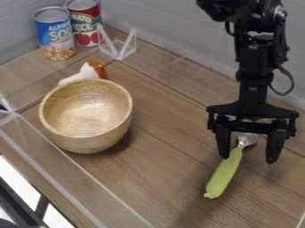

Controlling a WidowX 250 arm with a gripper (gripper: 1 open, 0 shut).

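Note:
My black gripper (247, 147) is open, hanging low at the right with its fingers apart above a long utensil. The utensil's pale green handle (222, 178) lies on the wooden table pointing toward the front, and its metal head (247, 140) sits between or just under my fingers, partly hidden by them.
A wooden bowl (85, 119) stands at the left. Behind it lie a white and orange object (85, 73) and two cans, Alpha soup (55, 34) and a red one (88, 22), in the back corner. The middle of the table (161, 107) is clear, with a wall behind.

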